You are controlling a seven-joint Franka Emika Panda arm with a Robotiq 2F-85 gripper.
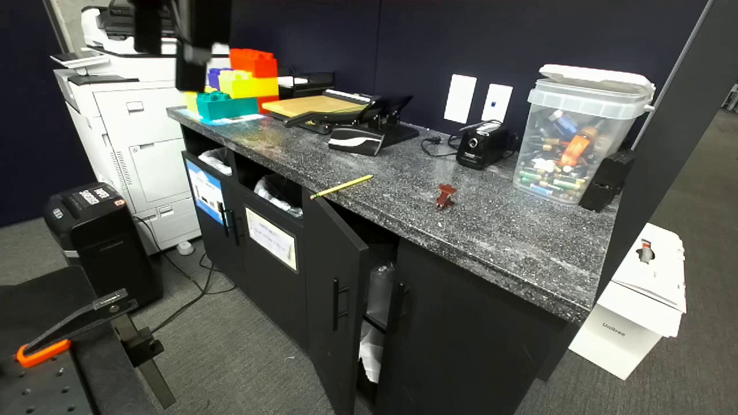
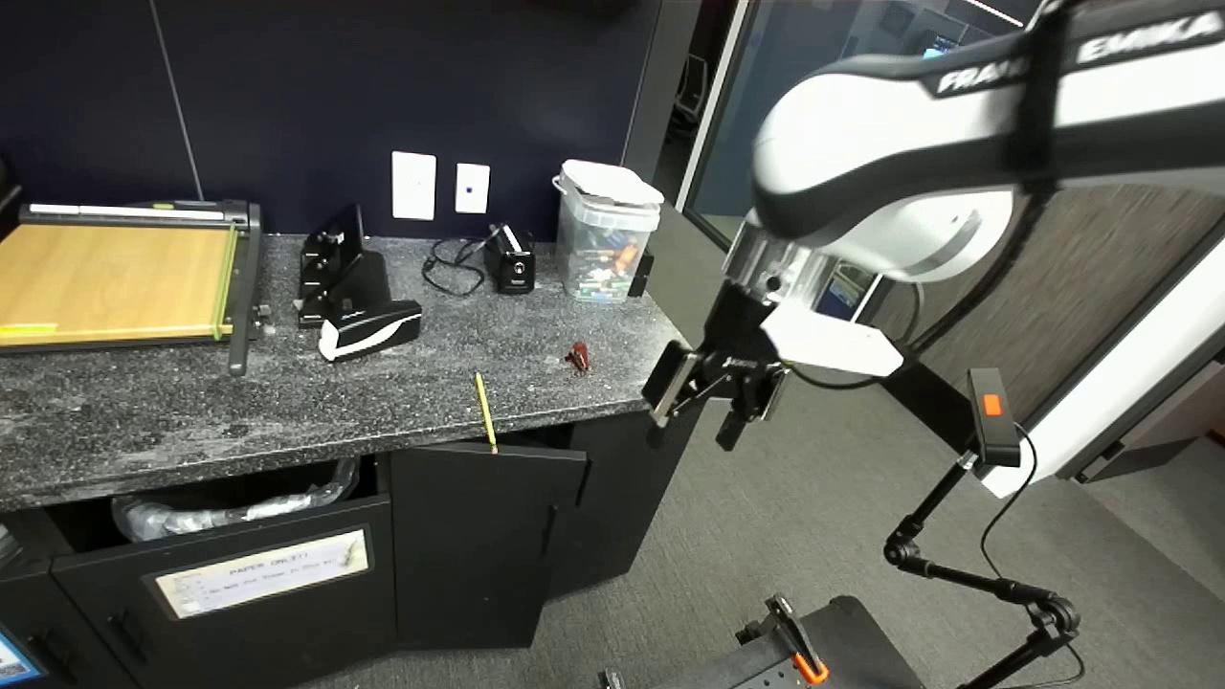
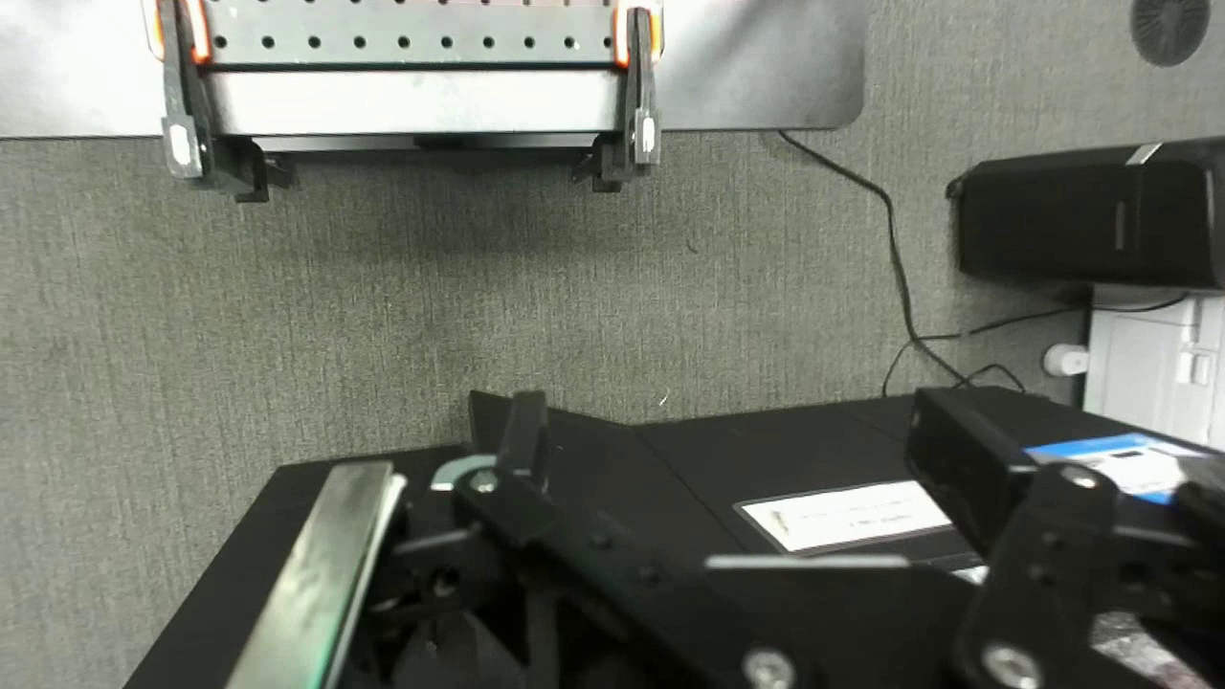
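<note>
My gripper [image 2: 702, 427] hangs in front of the counter's right end, clear of the worktop, its fingers apart with nothing between them. In the wrist view it stands open over the cabinet and floor, with a finger [image 3: 525, 434] on the left and another on the right. A yellow pencil [image 1: 342, 187] lies across the counter's front edge, its end jutting out over the cabinet door. To its right sits a small dark-red clip [image 1: 445, 196]. Below, a black cabinet door [image 1: 337, 304] stands ajar.
On the speckled counter [image 1: 512, 242] are a stapler [image 2: 373, 331], a black pencil sharpener [image 2: 510, 262], a paper cutter [image 2: 115, 276] and a clear bucket of batteries [image 1: 578, 138]. Coloured blocks [image 1: 238, 86] stand at the far end. The counter's front right is bare.
</note>
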